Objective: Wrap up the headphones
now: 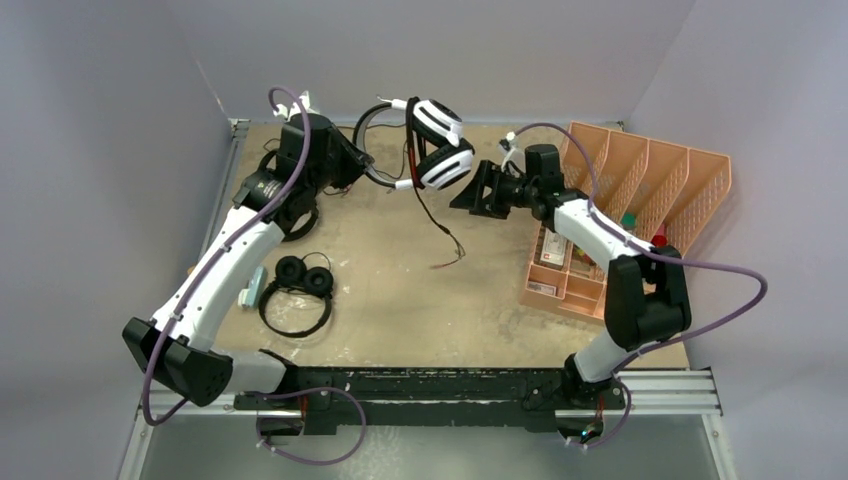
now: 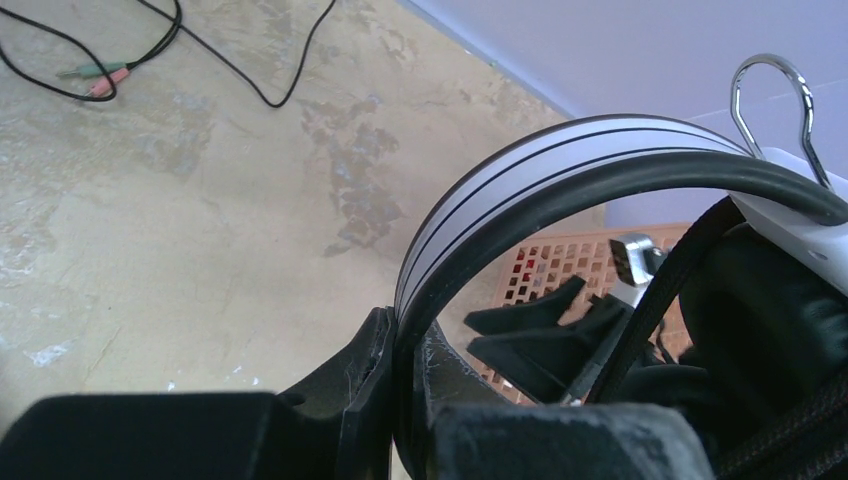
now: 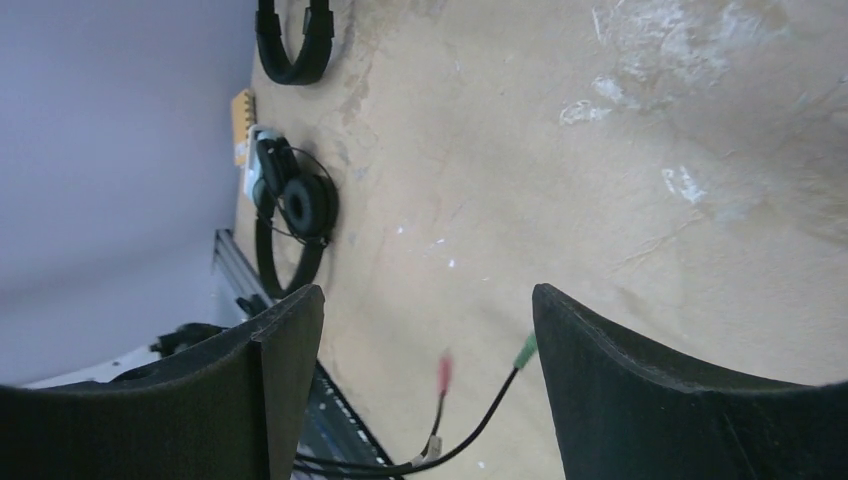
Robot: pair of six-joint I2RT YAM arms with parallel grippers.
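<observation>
In the top view my left gripper (image 1: 356, 165) holds a white-and-black pair of headphones (image 1: 440, 135) aloft by the headband, which also shows between its fingers in the left wrist view (image 2: 610, 140). A dark cord hangs from the headphones down toward the middle. My right gripper (image 1: 470, 195) stands part open just right of and below them, with nothing held. In the right wrist view the cord's pink plug (image 3: 444, 373) and green plug (image 3: 525, 349) dangle beside and between its fingers, apparently not gripped.
Black headphones (image 1: 318, 280) lie at the lower left, another pair partly under the left arm, with loose cables at the back. An orange compartment organizer (image 1: 700, 170) with small items fills the right side. The middle front of the table is clear.
</observation>
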